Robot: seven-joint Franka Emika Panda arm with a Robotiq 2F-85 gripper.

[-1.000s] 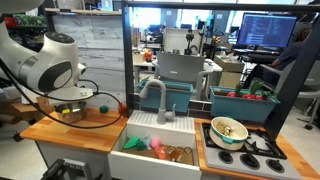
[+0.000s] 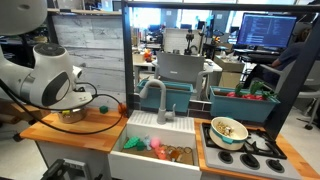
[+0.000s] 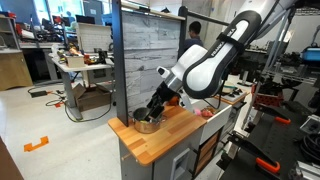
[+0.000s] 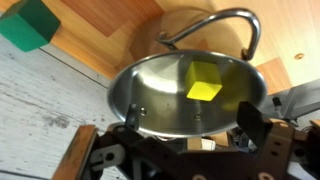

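A round metal pot (image 4: 155,108) stands on the wooden counter, its wire handle towards the top of the wrist view. Inside it lies a yellow block (image 4: 203,80), to the right of the middle. My gripper is open over the pot, its dark fingers spread wide at the lower left and lower right, with nothing held between them. In the second exterior view the gripper (image 3: 157,104) is just above the pot (image 3: 148,126). The arm partly covers the pot (image 2: 72,117) in the first exterior view.
A green block (image 4: 28,26) lies on the counter near the pot. To the right are a white sink (image 2: 150,168) with several items inside, a faucet (image 2: 162,95), and a stove with a light bowl (image 2: 229,130). A dark post (image 3: 118,60) rises close to the arm.
The arm has come down towards the pot, and its white wrist now sits lower. The pot and the sink's contents appear unmoved.
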